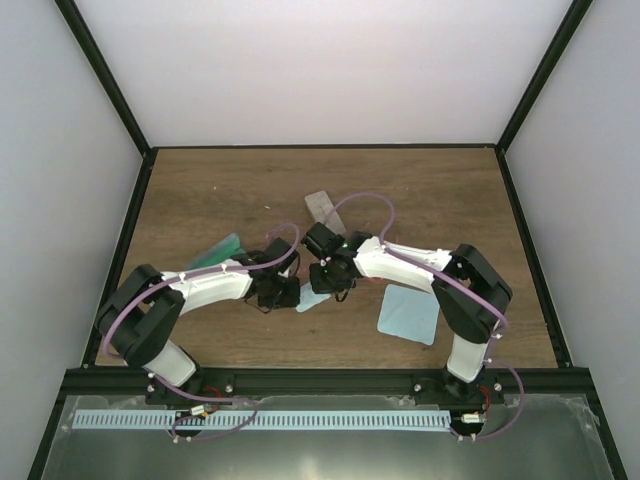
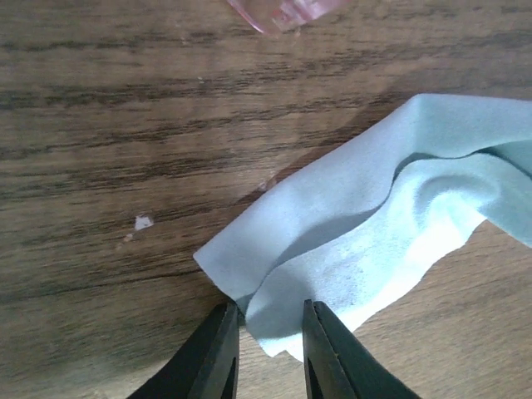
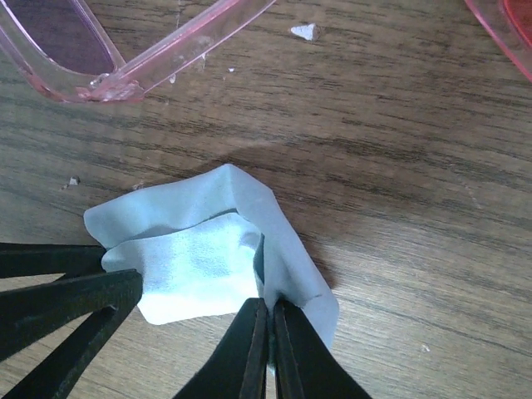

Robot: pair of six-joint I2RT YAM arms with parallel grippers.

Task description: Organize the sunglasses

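A light blue cloth (image 1: 310, 301) lies folded at the front middle, between my grippers. In the left wrist view, my left gripper stands part open at the cloth's lower corner. My right gripper is shut at the cloth's folded right edge, the fabric bunched at its fingertips. My left gripper's dark fingers show beside the cloth's left end in the right wrist view. Pink clear sunglasses (image 3: 116, 79) with a dark lens lie behind the cloth, and a red-lensed pink pair (image 3: 507, 25) lies further right.
A second blue cloth (image 1: 408, 312) lies flat at the right front. A teal item (image 1: 222, 248) lies at the left, and a grey slab (image 1: 322, 208) at the back middle. The back of the wooden table is mostly clear.
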